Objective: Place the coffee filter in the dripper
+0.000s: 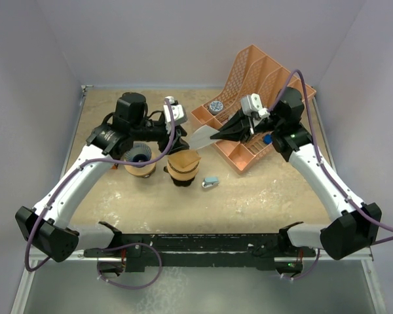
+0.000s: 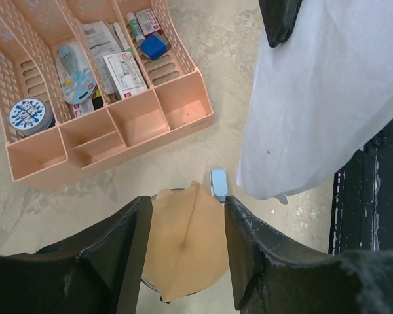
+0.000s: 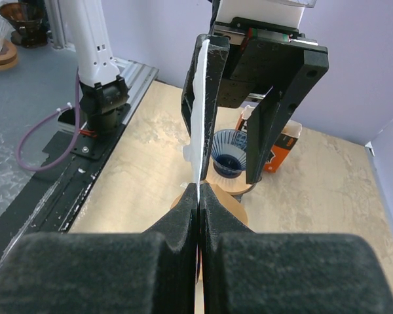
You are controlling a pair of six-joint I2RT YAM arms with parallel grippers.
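Note:
A white paper filter point(image 1: 202, 137) point(image 2: 301, 104) hangs from my right gripper point(image 1: 220, 136), shut on its edge. My left gripper point(image 1: 177, 140) hovers beside it, fingers apart with nothing seen between them, above a round wooden-rimmed vessel point(image 1: 183, 171) with a brown folded filter point(image 2: 187, 242) in its top. In the right wrist view the white paper is seen edge-on in front of the left gripper. A second dripper point(image 3: 228, 160) on a wooden stand sits to the left in the top view.
A pink organiser basket point(image 1: 239, 154) with small items fills the back right. A small light-blue stapler point(image 1: 210, 182) lies right of the vessel. An orange box point(image 3: 281, 144) stands left of the second dripper. The front of the table is clear.

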